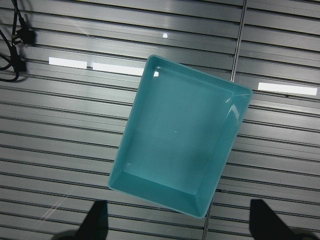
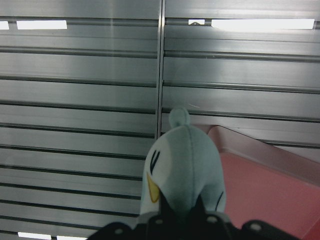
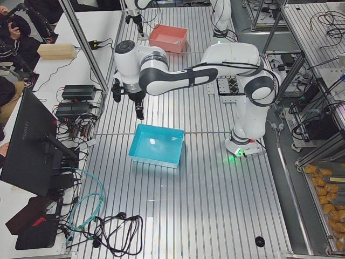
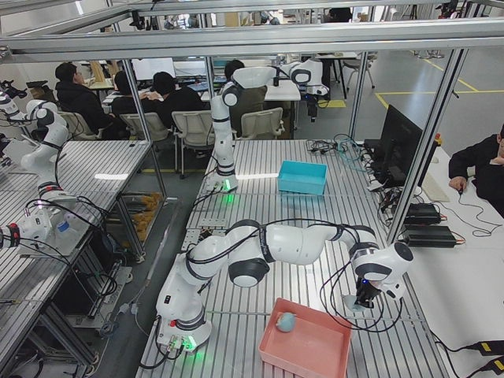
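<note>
My left gripper stands open, empty, above a cyan tray (image 1: 172,132), which is empty. In the camera left view that gripper (image 3: 138,110) hangs above the tray. My right gripper is shut on a pale blue plush toy (image 2: 185,155) with a yellow beak, held beside a pink tray (image 2: 265,185). In the camera right view the pink tray (image 4: 307,346) holds a small pale blue object (image 4: 285,321), and the right gripper (image 4: 362,299) is beside its back right corner.
Cables (image 3: 121,237) lie at the near left of the slatted table. A monitor (image 3: 29,140) and power units (image 3: 78,91) stand along the left side, beside a metal post (image 4: 413,205). The table around the cyan tray is mostly clear.
</note>
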